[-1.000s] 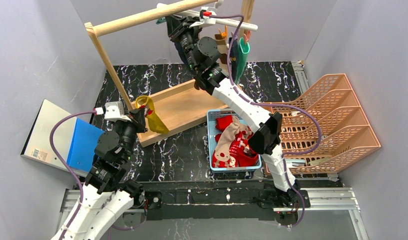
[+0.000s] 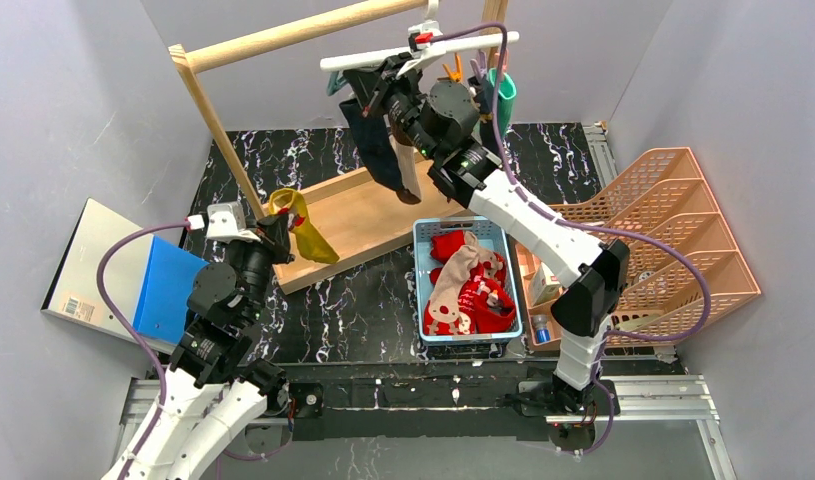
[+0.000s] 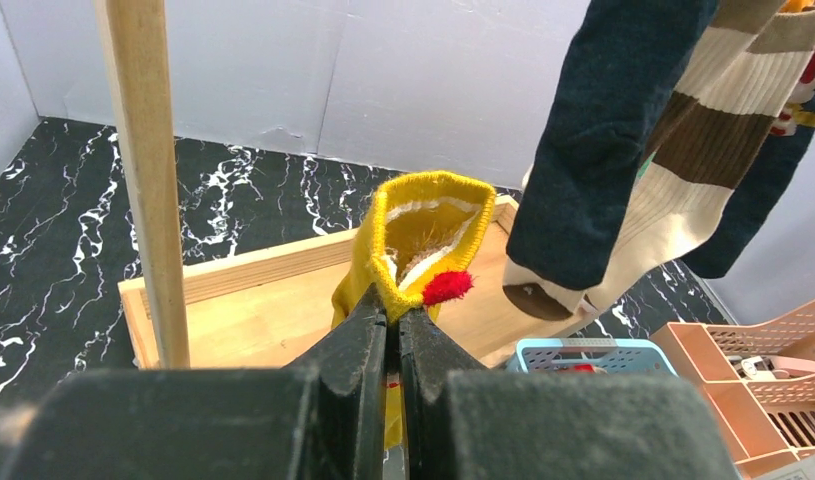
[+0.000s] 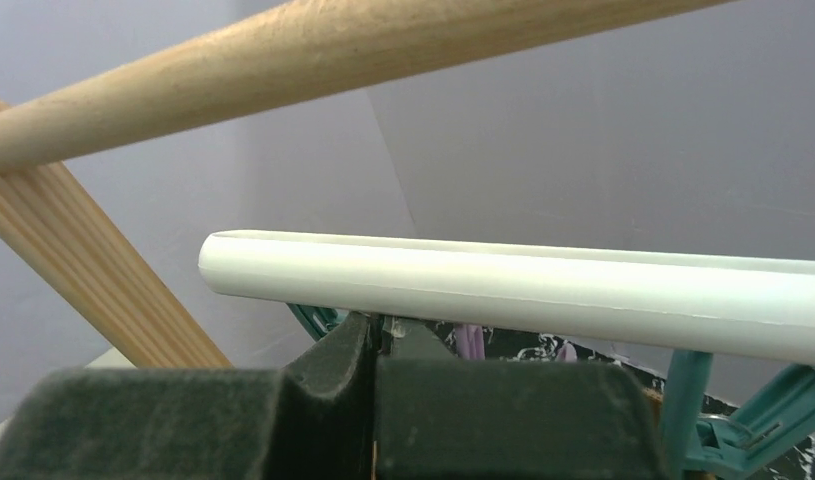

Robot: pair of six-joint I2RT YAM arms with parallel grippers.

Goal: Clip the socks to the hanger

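My left gripper is shut on a yellow sock (image 3: 423, 230) with a red patch, held above the wooden tray (image 3: 243, 300). My right gripper is shut at the white hanger bar (image 4: 503, 300), its fingertips just under the bar; what they grip is hidden. Teal clips (image 4: 688, 400) hang below the bar. A dark navy sock (image 3: 603, 130), a brown-striped sock (image 3: 723, 150) and a green one (image 2: 505, 95) hang from the hanger.
A blue basket (image 2: 421, 325) of red and beige socks sits front centre. An orange rack (image 2: 703, 240) stands right, a board with a blue folder (image 2: 168, 285) left. Wooden frame posts (image 3: 143, 200) border the hanger.
The right arm and white hanger have shifted slightly, the arm swinging right and its end a little down in the top view, with the hanging socks swaying. The left arm is essentially still.
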